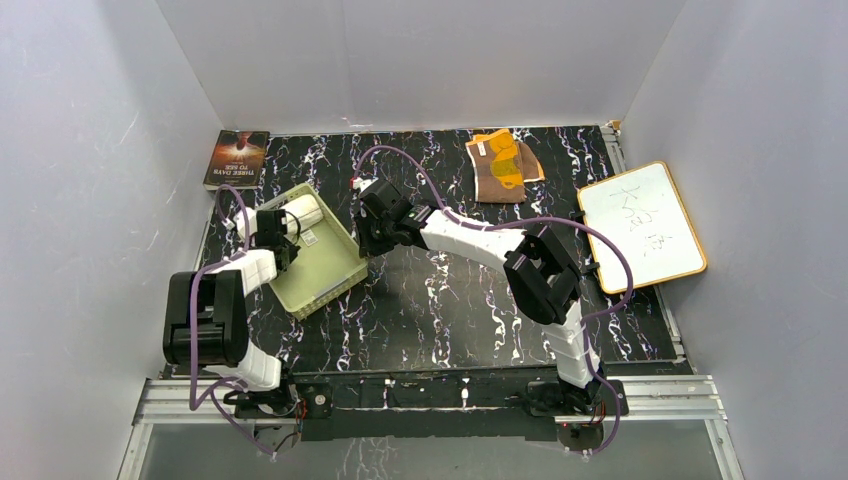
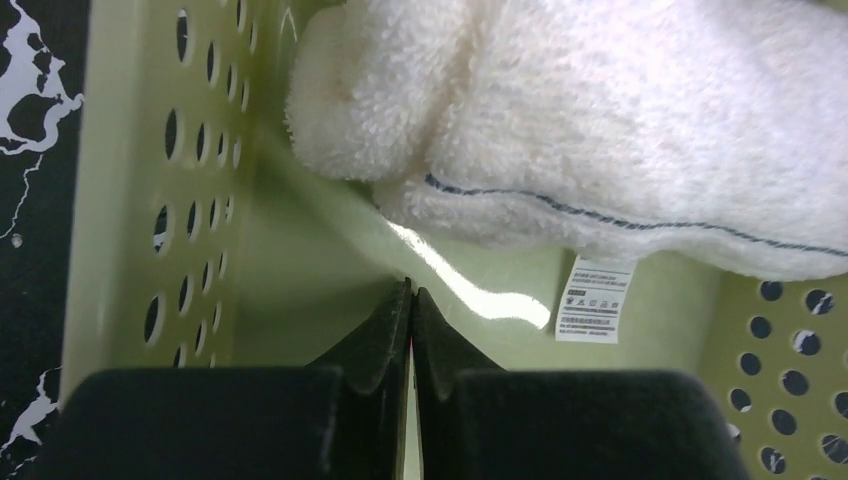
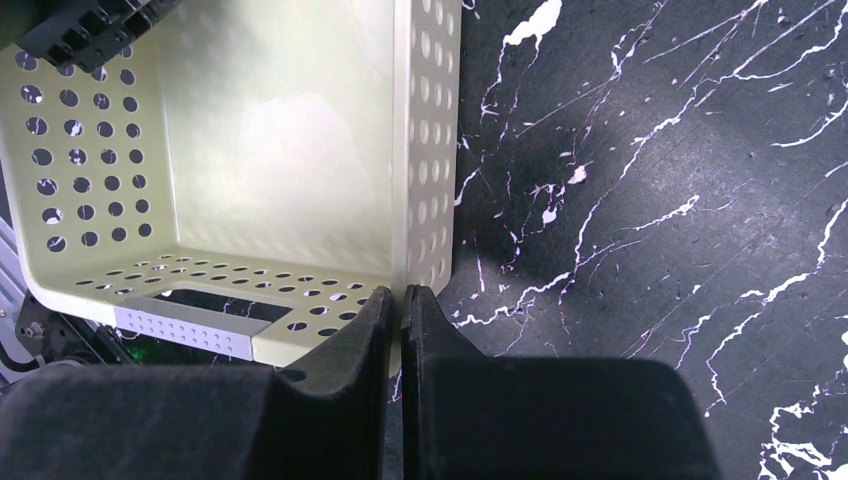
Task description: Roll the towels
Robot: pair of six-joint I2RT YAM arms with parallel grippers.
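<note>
A rolled white towel (image 1: 310, 212) (image 2: 610, 120) with a dark stripe lies at the far end of a pale green perforated basket (image 1: 320, 285) (image 2: 130, 250). My left gripper (image 1: 290, 255) is inside the basket beside the towel, shut with nothing visible between its fingertips. My right gripper (image 1: 364, 246) is shut on the basket's long wall near its near corner (image 3: 425, 150). An orange and brown folded cloth (image 1: 497, 170) lies at the back right.
A book (image 1: 236, 160) lies at the back left. A whiteboard (image 1: 640, 225) rests at the right. The middle and front of the dark marbled table are clear.
</note>
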